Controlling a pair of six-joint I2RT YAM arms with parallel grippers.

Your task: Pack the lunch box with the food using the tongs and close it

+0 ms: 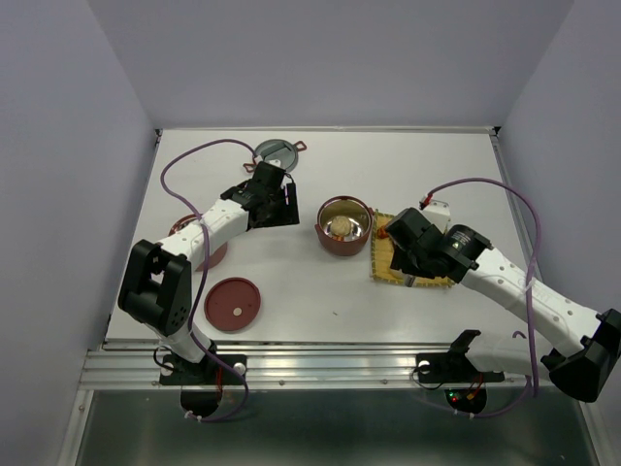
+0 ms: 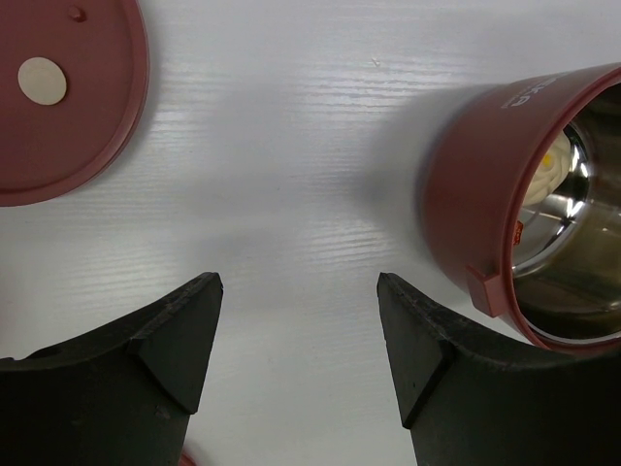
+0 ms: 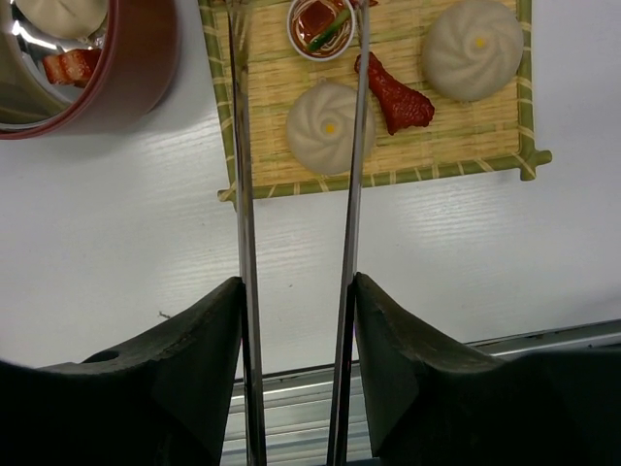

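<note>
The maroon lunch box (image 1: 343, 244) stands open mid-table, holding a bun (image 2: 545, 175) and a piece of red meat (image 3: 67, 68). To its right lies a woven tray (image 3: 451, 168) with buns (image 3: 473, 50), a drumstick (image 3: 399, 102) and a sauce cup (image 3: 320, 49). My right gripper hangs over the tray, part open, with the two arms of a pair of metal tongs running between its fingers and out past them. My left gripper is open and empty, left of the lunch box.
A maroon lid (image 1: 233, 291) lies front left, another maroon round item (image 1: 215, 254) sits partly under the left arm, and a grey plate with red handles (image 1: 277, 152) is at the back. The table between lid and tray is clear.
</note>
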